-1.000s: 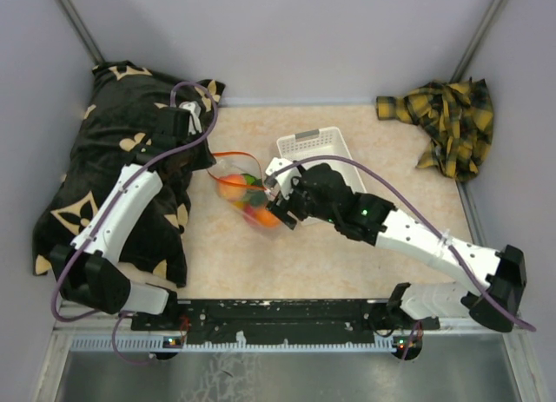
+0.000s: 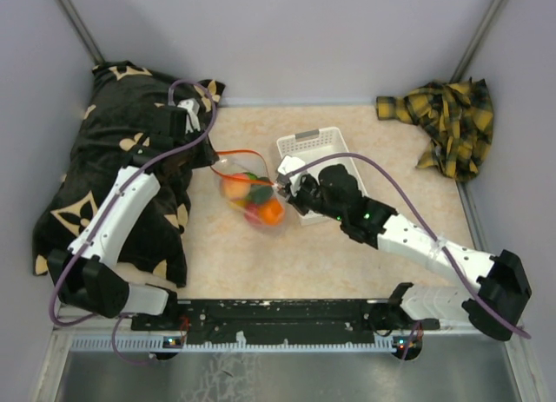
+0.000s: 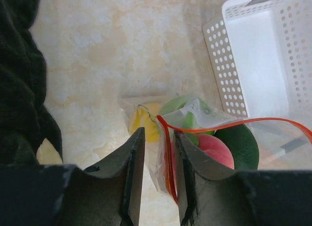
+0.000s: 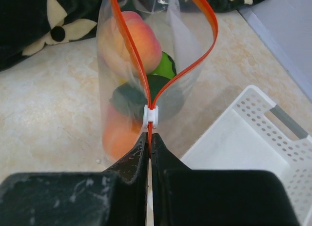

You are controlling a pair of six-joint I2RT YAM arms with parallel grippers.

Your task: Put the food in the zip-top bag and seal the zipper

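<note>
The clear zip bag [image 2: 243, 202] holds a peach [image 4: 129, 48], an orange [image 4: 119, 135], a dark green item [image 2: 259, 192] and other food. Its orange zipper is open in a loop, with a white slider [image 4: 150, 116] near one end. My right gripper [image 2: 287, 194] is shut on the zipper end just past the slider. My left gripper [image 2: 207, 159] is at the other end, fingers slightly apart around the bag's edge and zipper; whether it grips them is unclear.
A white basket [image 2: 313, 146] stands right behind the bag. A black patterned cloth [image 2: 95, 185] covers the left side, and a yellow plaid cloth [image 2: 452, 124] lies at back right. The front table is clear.
My right gripper has moved right, drawing that end of the bag with it, so the orange zipper loop looks more stretched. The left arm has barely moved.
</note>
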